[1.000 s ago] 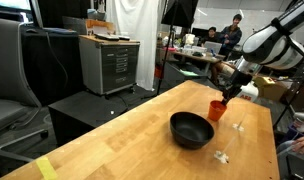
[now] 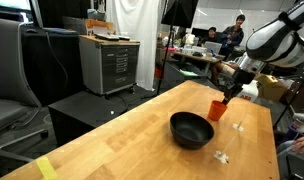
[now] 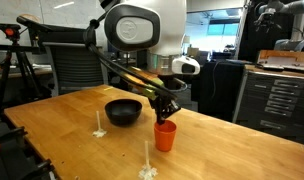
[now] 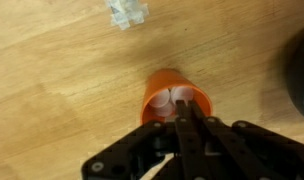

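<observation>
An orange cup (image 3: pixel 165 136) stands upright on the wooden table, seen in all three views. My gripper (image 3: pixel 160 118) points down just above its rim, at the cup's mouth. From the wrist view, the gripper overlaps the mouth of the cup (image 4: pixel 150 95), and pale round shapes (image 4: pixel 163 99) show inside. The dark fingers stand close together and look shut; whatever may be between them is too small and dark to make out. A black bowl (image 2: pixel 191 130) rests on the table, a short way from the cup.
Small white patches (image 3: pixel 147 172) lie on the tabletop, with thin pale upright pieces at them; another white patch (image 4: pixel 127 12) shows in the wrist view. The wooden table (image 2: pixel 112 145) has wide clear room. A drawer cabinet (image 2: pixel 109 65) and an office chair (image 2: pixel 12 100) stand beyond it.
My arm has risen slightly and shifted a little to the right in exterior view 1, away from the cup. The cup and bowl have stayed in place.
</observation>
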